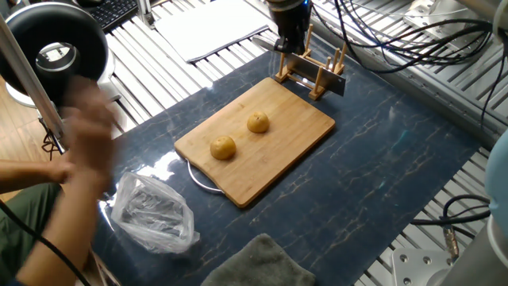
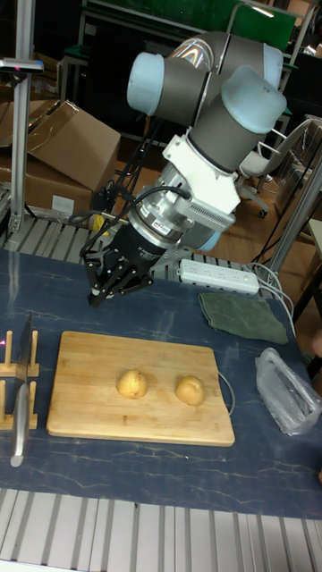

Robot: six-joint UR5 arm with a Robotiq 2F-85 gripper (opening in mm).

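Note:
Two round yellow-brown potatoes, the left one and the right one, rest apart on a wooden cutting board. Beyond the board in exterior view 1, a wooden rack holds a knife with a broad metal blade. My black gripper overlaps the rack in that view. From exterior view 3, the gripper is seen raised in the air past the board's far edge, clear of both potatoes and rack. Its dark fingers blend together, so their spread is unclear; nothing obvious hangs from them.
A crumpled clear plastic bag and a grey-green cloth lie on the dark tabletop. A person's blurred arm is at the left. A white power strip sits along the far edge in exterior view 3. The table around the board holds the rack, the bag and the cloth.

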